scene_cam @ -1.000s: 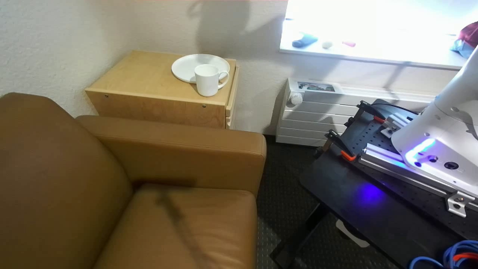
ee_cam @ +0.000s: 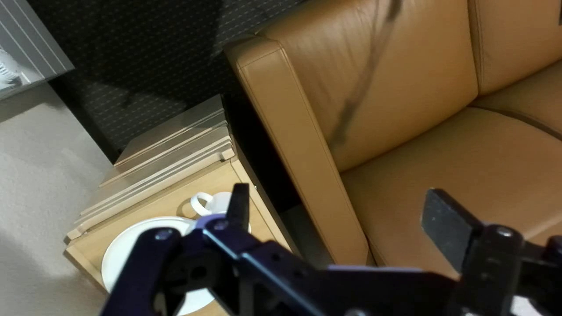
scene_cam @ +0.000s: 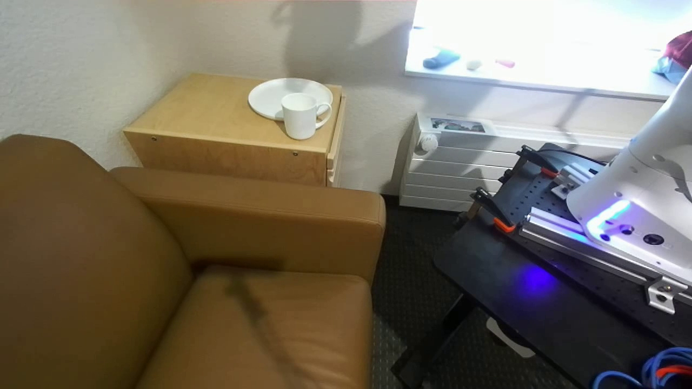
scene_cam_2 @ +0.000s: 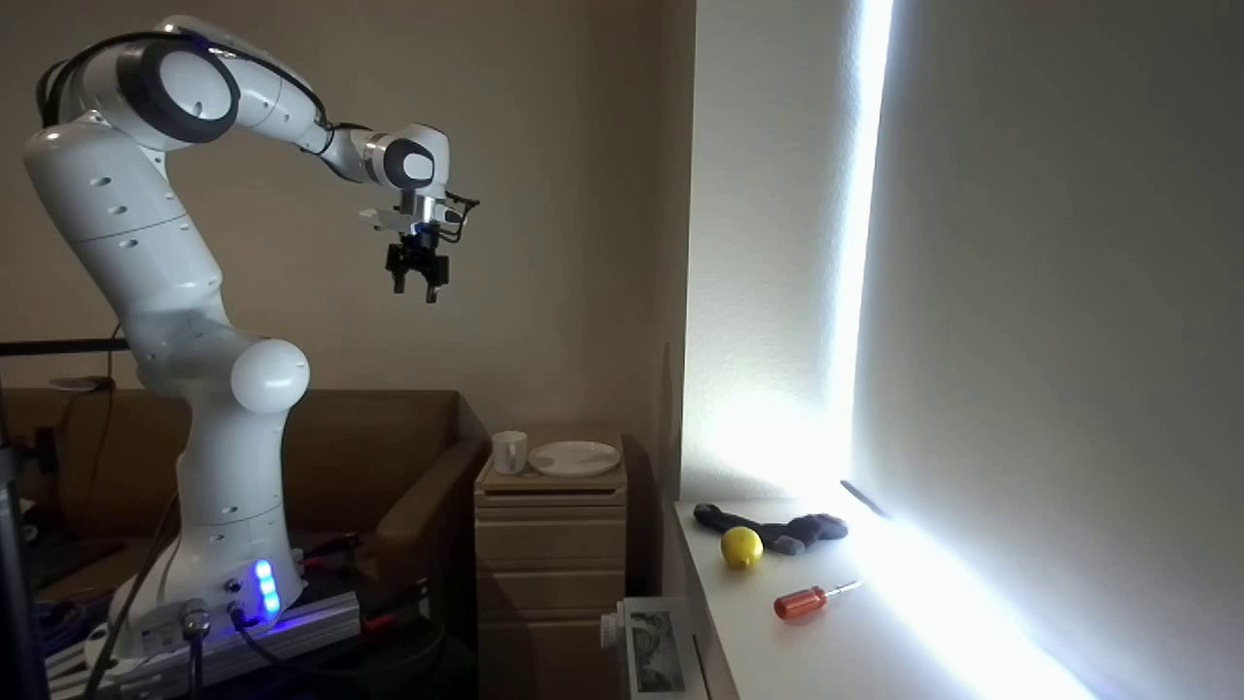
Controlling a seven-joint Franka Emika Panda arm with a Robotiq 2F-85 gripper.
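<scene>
High in the air, my gripper [scene_cam_2: 415,292] points down with its fingers apart and nothing between them. In the wrist view the two fingers [ee_cam: 448,226] stand wide of each other, the sofa showing through the gap. Well below is a white mug [scene_cam: 299,116] upright on a wooden cabinet, its handle toward the drawer side. A white plate [scene_cam: 266,98] lies flat just behind the mug on the same top; whether they touch I cannot tell. From the wrist, the mug [ee_cam: 220,202] and plate [ee_cam: 122,247] are partly covered by the gripper's left side.
The brown sofa's armrest [scene_cam: 259,204] stands beside the cabinet [scene_cam_2: 550,548]. On the white windowsill [scene_cam_2: 746,636] lie a yellow lemon [scene_cam_2: 742,547], a red-handled screwdriver [scene_cam_2: 800,602] and a dark cloth-like item [scene_cam_2: 746,519]. A radiator [scene_cam: 447,172] is under the window. Open air surrounds the gripper.
</scene>
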